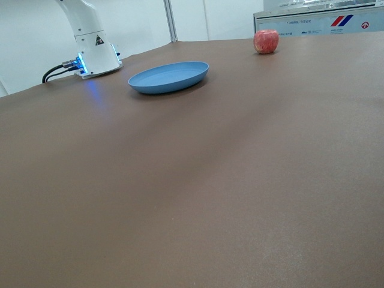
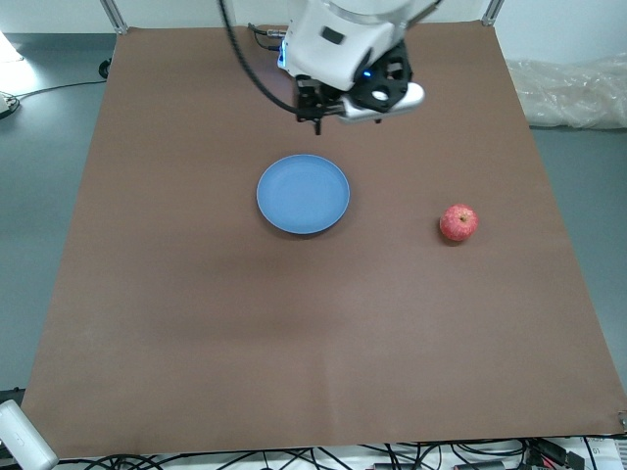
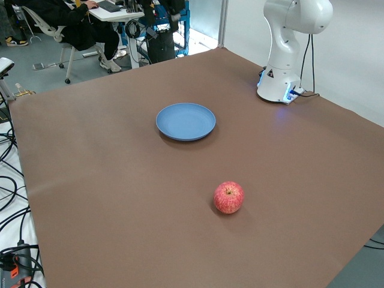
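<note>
A round blue plate (image 2: pixel 303 194) lies on the brown table top; it also shows in the top view (image 1: pixel 168 77) and right view (image 3: pixel 185 122). A red apple (image 2: pixel 458 222) rests on the table apart from the plate, to its right in the left view and in front of it in the right view. My gripper (image 2: pixel 348 117) hangs high at the back of the table in the left view, above and beyond the plate, seen from behind its housing; whether its fingers are open or shut is unclear.
The table (image 2: pixel 323 323) is otherwise clear. Cables run along its outer edge, and a white wall stands behind the arm's base. A person sits at a desk beyond the table in the right view.
</note>
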